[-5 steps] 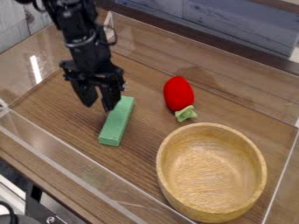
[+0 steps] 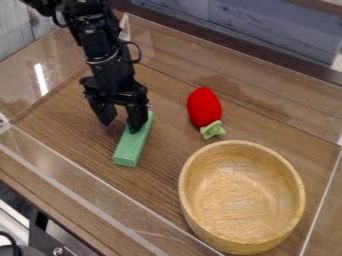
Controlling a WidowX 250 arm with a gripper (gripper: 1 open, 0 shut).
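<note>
My black gripper stands open over the table at the upper left, at the top end of a green block, which lies lengthwise below it. Whether the fingers touch the block is unclear.
A red strawberry-like object with a green top lies right of centre. A large yellow bowl sits at the lower right. The wooden table is bare at left and at the upper right. A cable shows at the lower left corner.
My gripper has moved slightly to the right in the view since a second ago. The green block, strawberry and bowl look unmoved.
</note>
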